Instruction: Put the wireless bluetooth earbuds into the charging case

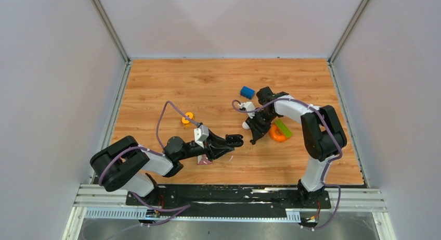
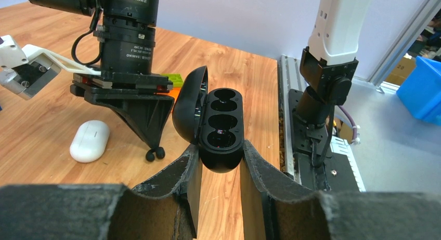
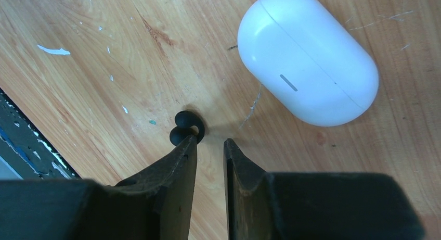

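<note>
A black charging case (image 2: 222, 128) with its lid raised and empty wells showing is held in my left gripper, shut on its lower part. In the top view the case (image 1: 234, 140) is above the table's middle. A black earbud (image 3: 190, 127), with two rounded lobes, lies on the wood. My right gripper stands part open just beside it; the left finger's tip reaches the earbud in the picture, and the gap between the fingers is empty. Whether they touch, I cannot tell.
A white rounded case (image 3: 309, 58) lies close to the right gripper. Near the right arm are an orange ring (image 1: 277, 134), a green block (image 1: 283, 127) and a blue block (image 1: 247, 92). A yellow object (image 1: 187, 119) sits behind the left arm. The back left is clear.
</note>
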